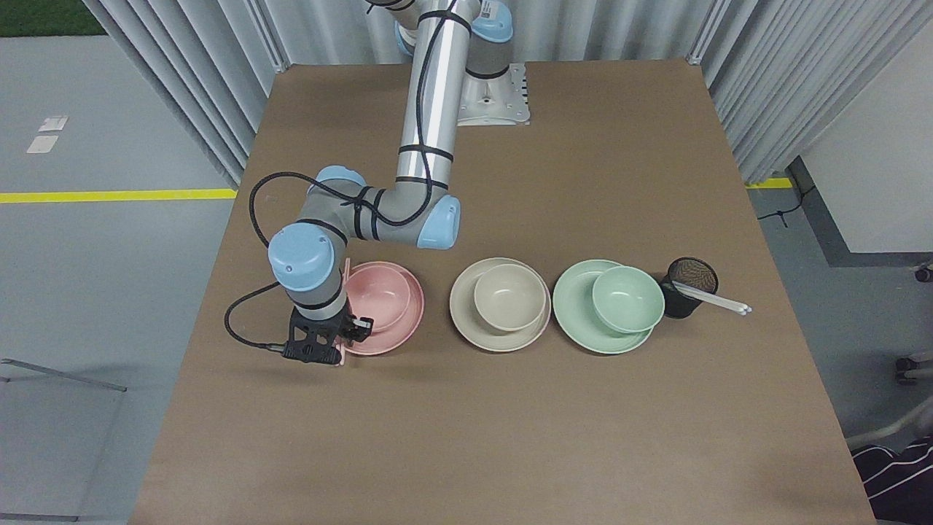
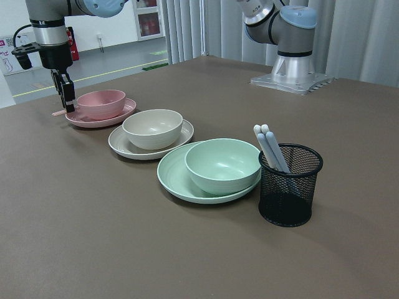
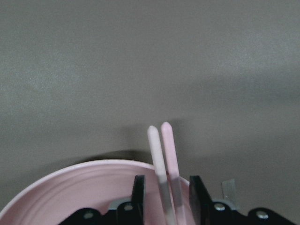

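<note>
Two pink-tipped chopsticks point(image 3: 169, 150), one paler point(image 3: 157, 154), lie on the rim of the pink plate point(image 1: 391, 337) point(image 3: 79, 187), beside the pink bowl point(image 2: 101, 103). My gripper point(image 1: 319, 341) is down over that plate, open, with a finger either side of the two chopsticks. In the left view it reaches down at the plate's left edge point(image 2: 67, 103).
A cream bowl point(image 1: 509, 297) on its plate and a mint bowl point(image 1: 627, 299) on its plate stand to the right. Beyond them is a black mesh holder point(image 2: 285, 199) with white chopsticks point(image 2: 271, 149). The front of the table point(image 1: 498, 437) is clear.
</note>
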